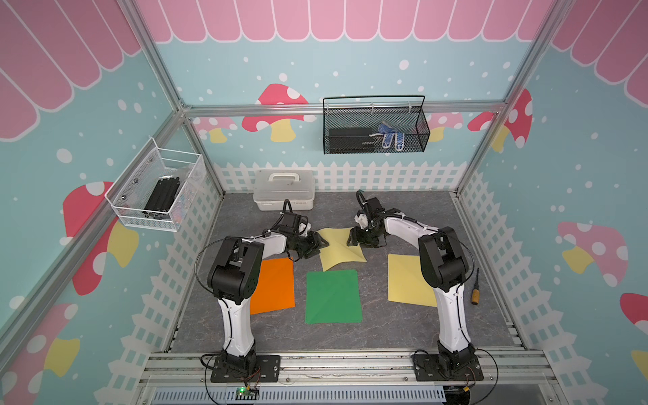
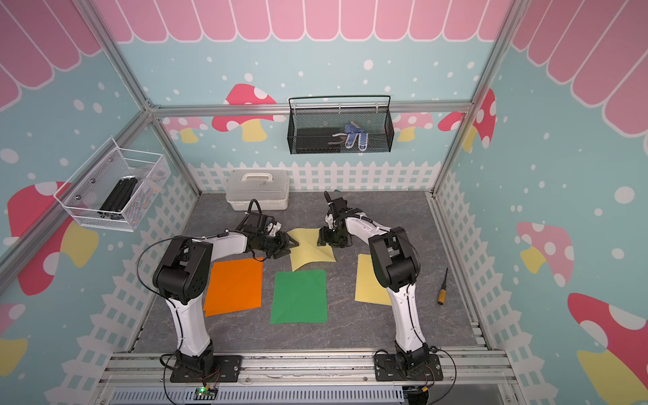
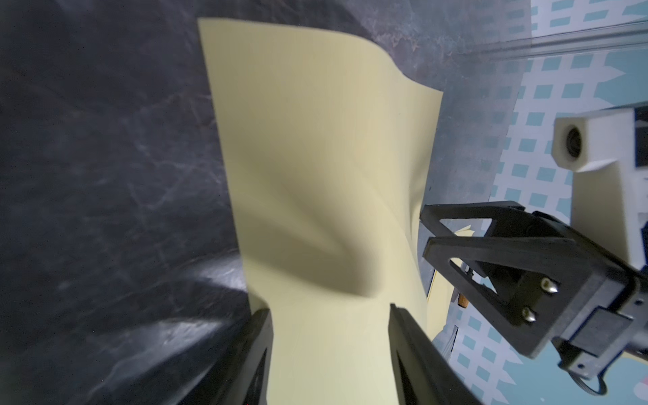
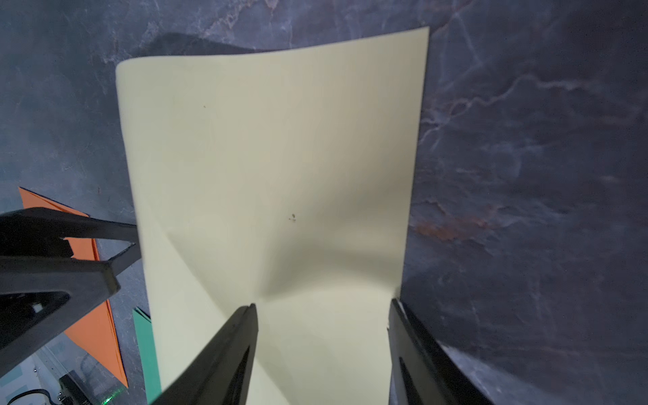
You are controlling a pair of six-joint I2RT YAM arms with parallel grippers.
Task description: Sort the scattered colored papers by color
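Observation:
A sheet of yellow paper (image 1: 339,246) lies bowed, with curled edges, on the grey table between the two grippers. At its left side is my left gripper (image 1: 316,246), its fingers (image 3: 253,357) apart with the paper's surface showing between them. From the right side my right gripper reaches the same sheet, also with its fingers (image 4: 233,351) spread over it. Closer to the front lie an orange paper (image 2: 234,287), a green paper (image 2: 299,297) and another yellow paper (image 1: 410,280), partly covered by my right arm.
A lidded white box (image 1: 284,190) stands at the back left. An orange-handled screwdriver (image 1: 475,295) rests at the right edge. Two wire baskets hang on the walls, one white (image 1: 158,182) and one black (image 1: 376,125). Bare table separates the front papers.

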